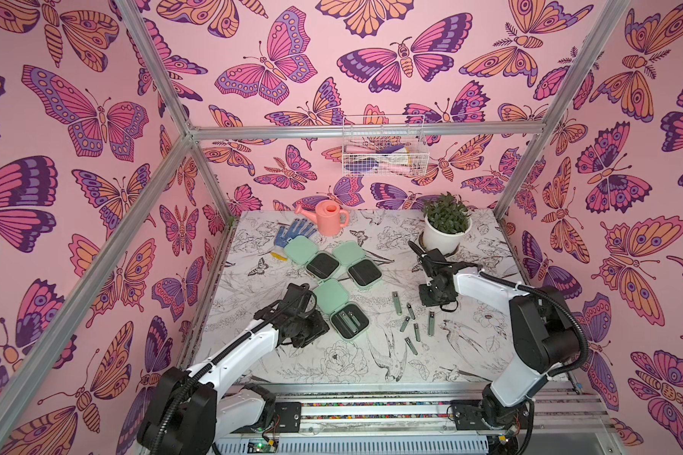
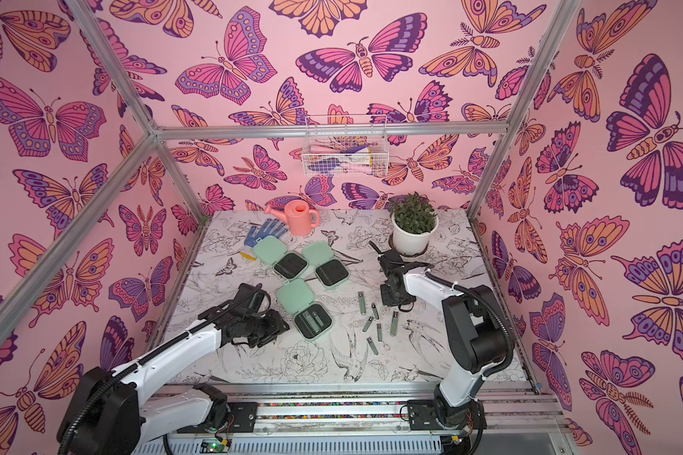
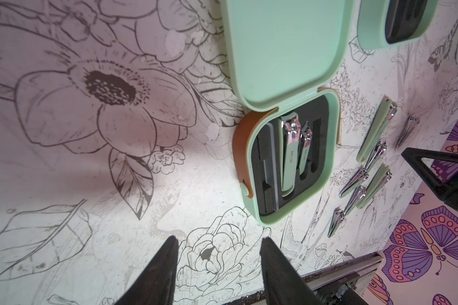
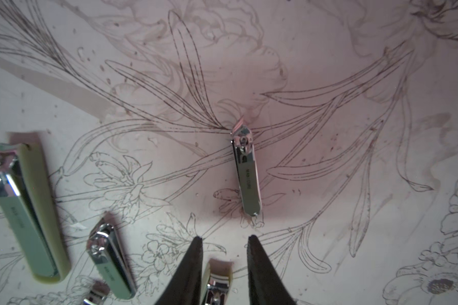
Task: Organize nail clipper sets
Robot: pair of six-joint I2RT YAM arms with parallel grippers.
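Observation:
Three mint cases stand open; the front one (image 3: 315,167) holds green-and-chrome clippers in its dark insert, and the two behind (image 1: 364,273) show dark inserts. Several loose clippers lie right of the front case. In the right wrist view a small clipper (image 4: 247,183) lies centred beyond the fingertips of my right gripper, which stands open above the table at the right of the group. My left gripper is open left of the front case, nothing between its fingers.
A potted plant (image 1: 446,227) stands behind my right arm. A pink watering can (image 1: 330,218) and blue gloves (image 1: 292,235) are at the back left. The front left table is clear.

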